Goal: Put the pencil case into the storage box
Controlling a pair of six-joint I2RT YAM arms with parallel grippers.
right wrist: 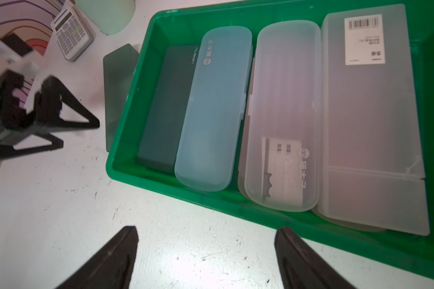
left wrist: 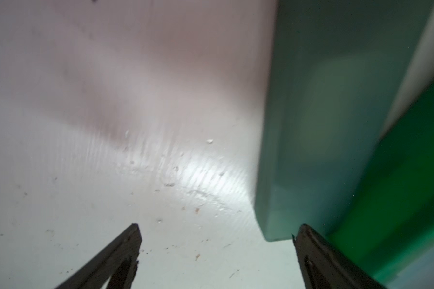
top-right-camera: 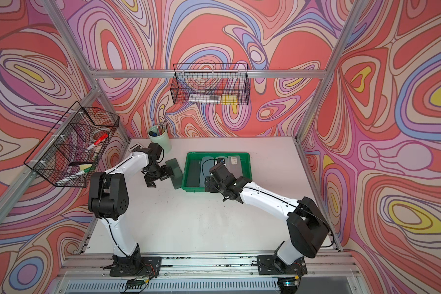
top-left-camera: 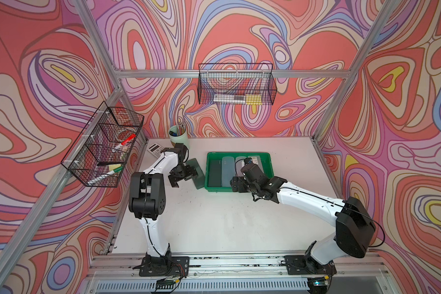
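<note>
The green storage box holds several cases: a dark one, a blue pencil case, a frosted one and a larger clear one. A dark grey-green case lies on the table just left of the box. My left gripper is open above the table, left of that case, with nothing between its fingers. My right gripper stands open at the box's near side, above it, its fingers empty.
A calculator and a pen cup stand at the back left. Wire baskets hang at the left and back. The table's front and right are clear.
</note>
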